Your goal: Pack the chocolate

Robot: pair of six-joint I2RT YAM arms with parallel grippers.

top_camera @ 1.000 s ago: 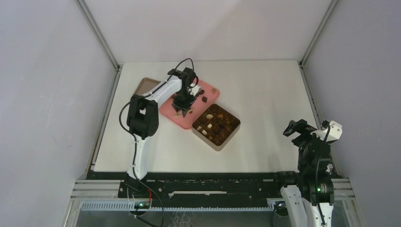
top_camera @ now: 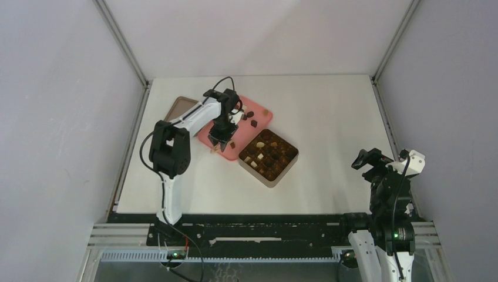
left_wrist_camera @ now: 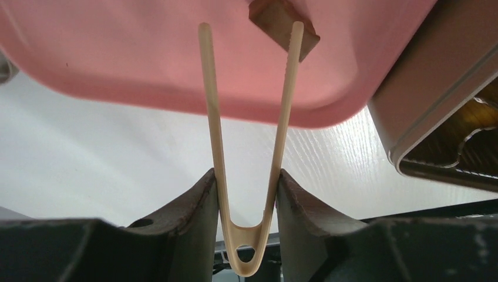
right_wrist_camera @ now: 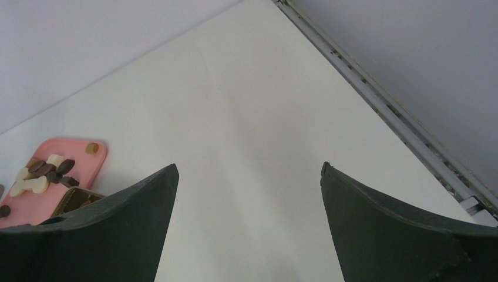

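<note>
Pale wooden tongs (left_wrist_camera: 246, 235) are clamped by my left gripper, its black fingers shut on their lower part. Both prongs reach forward, spread apart, over the pink tray (left_wrist_camera: 147, 64). A brown chocolate block (left_wrist_camera: 276, 20) lies on the tray at the right prong's tip; that tip overlaps its edge, and whether they touch is unclear. Pink tray, white table and part of the brown block show between the prongs. Right of the tray stands the chocolate box (top_camera: 283, 177), with pieces in some compartments. Away at the right, my right gripper is open and empty.
Dark chocolate pieces (top_camera: 254, 123) lie elsewhere on the pink tray, with lighter ones (right_wrist_camera: 38, 183) among several there. A brown tray (top_camera: 179, 107) sits behind the left arm. The table's right half (top_camera: 335, 129) is bare.
My left gripper, with the tongs, has shifted left and toward the front edge. The small brown block beside it also appears slightly further front-left. The right arm and box have stayed still.
</note>
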